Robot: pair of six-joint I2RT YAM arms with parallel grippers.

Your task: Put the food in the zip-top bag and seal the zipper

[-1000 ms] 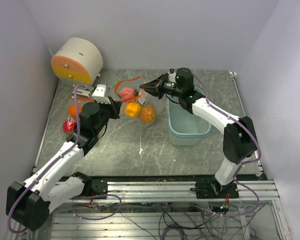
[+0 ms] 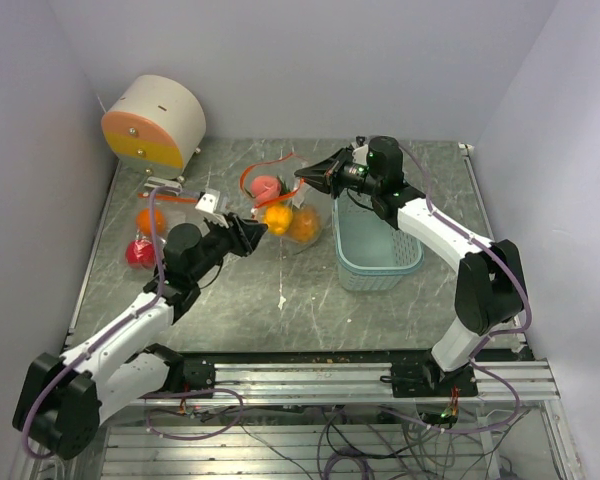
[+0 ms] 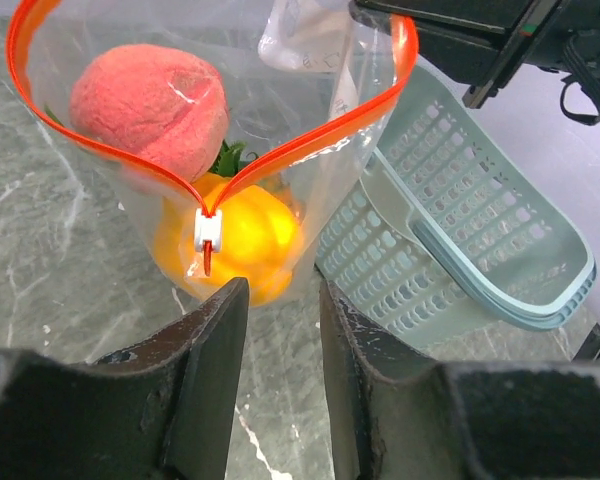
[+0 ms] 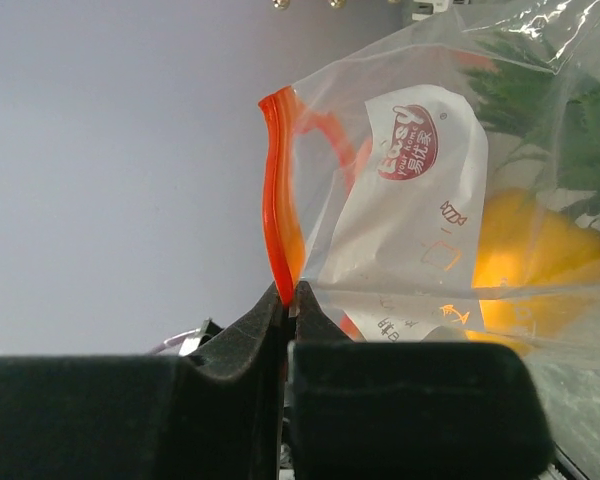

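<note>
The clear zip bag (image 2: 286,236) with orange zipper holds a pink item (image 3: 145,105), a yellow item (image 3: 250,235), an orange item and some greens. Its white slider (image 3: 208,230) shows in the left wrist view. My right gripper is shut on the upper corner of the bag's zipper edge. My left gripper (image 2: 253,238) stands open just in front of the bag, below the slider, with nothing seen between its fingers.
A pale plastic basket (image 2: 380,280) stands right of the bag. Orange and red items (image 2: 140,250) lie at the left, near the rounded white box (image 2: 150,115). The front middle table is clear.
My left gripper has moved right and down, away from the bag's zipper end, and opened. My right gripper has shifted slightly right with the bag.
</note>
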